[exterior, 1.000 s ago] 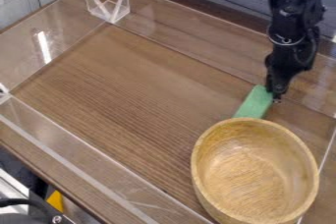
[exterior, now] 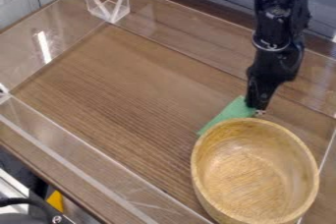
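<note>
The black arm's gripper [exterior: 257, 104] points down at a green strip [exterior: 223, 118] on the wooden table. Its tips are at the strip's upper right end, low over it or touching it; I cannot tell which. The fingers are small and dark, and their state is hard to make out. A large tan bowl [exterior: 251, 169] sits just below the strip, hiding part of it.
The wooden table [exterior: 118, 90] is clear across the middle. A clear, V-shaped plastic piece [exterior: 108, 4] stands at the upper left near the back edge. The table's edges show at the lower left and far right.
The gripper has moved down and to the left, toward the bowl, and the green strip has shifted the same way.
</note>
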